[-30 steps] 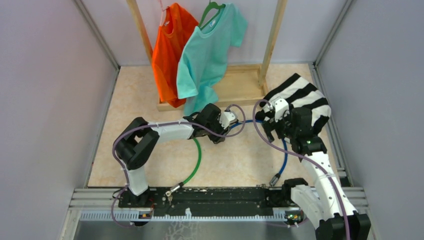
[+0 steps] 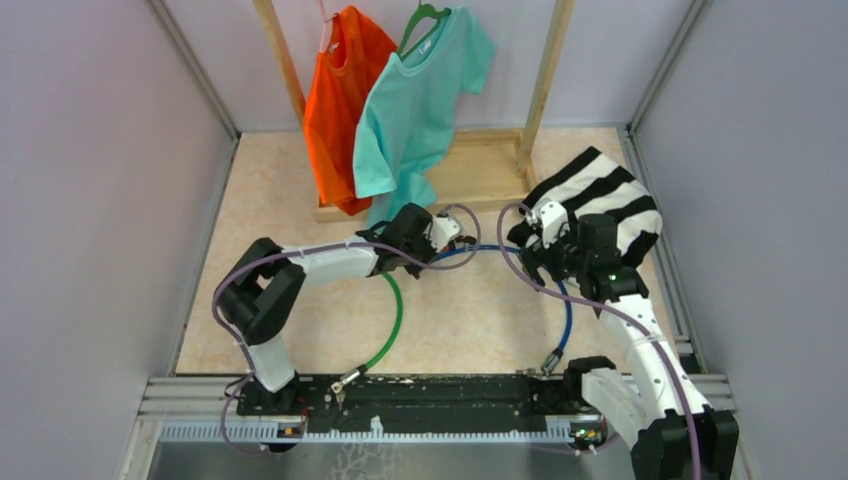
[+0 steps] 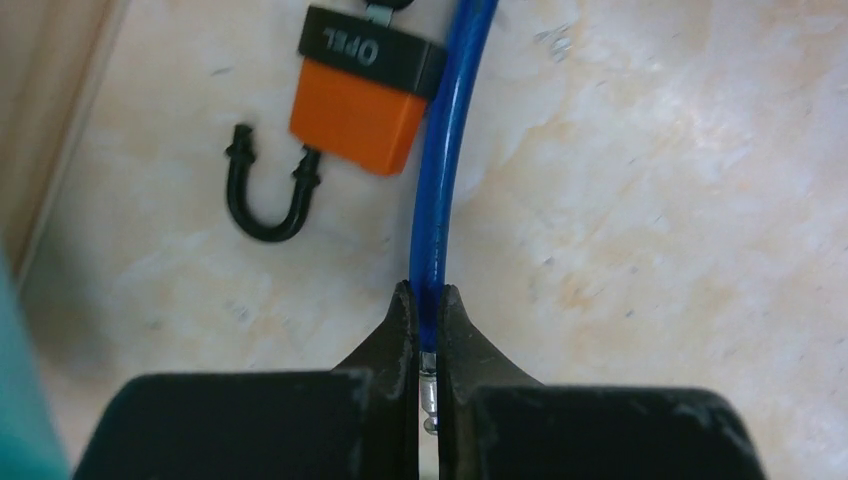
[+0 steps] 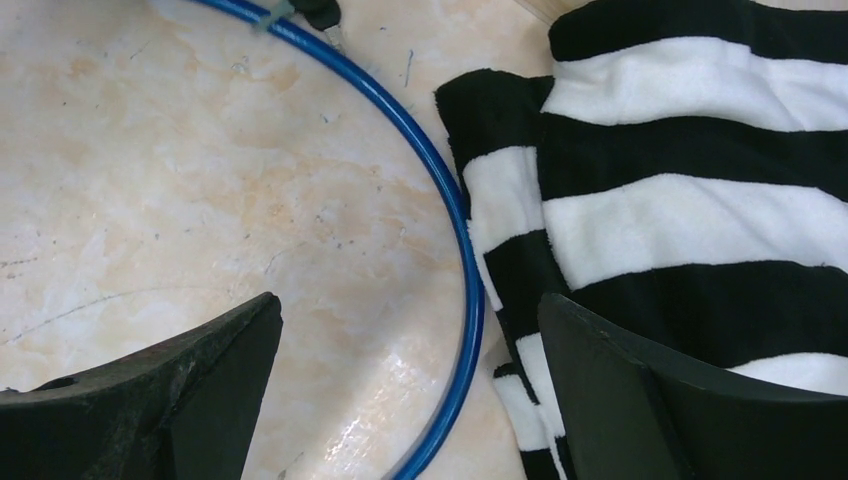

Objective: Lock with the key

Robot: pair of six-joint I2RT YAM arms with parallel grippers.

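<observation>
In the left wrist view an orange padlock (image 3: 350, 120) with a black band marked OPEL lies beside the blue hose (image 3: 450, 110), with its black U shackle (image 3: 270, 225) open but still attached by one leg. My left gripper is shut over the hose's line; a small metal piece shows between or behind its fingers, and I cannot tell whether it holds anything. No key is clearly visible. My right gripper stands open above the tiles beside the striped cloth (image 4: 690, 220), with the blue hose (image 4: 470, 290) beneath it.
A wooden rack (image 2: 475, 160) with orange (image 2: 335, 120) and teal (image 2: 410, 120) shirts stands at the back. A green hose (image 2: 395, 320) curves across the front left. The front middle of the floor is mostly clear.
My left arm has shifted slightly left in the top view since about a second ago. The right arm has moved very slightly.
</observation>
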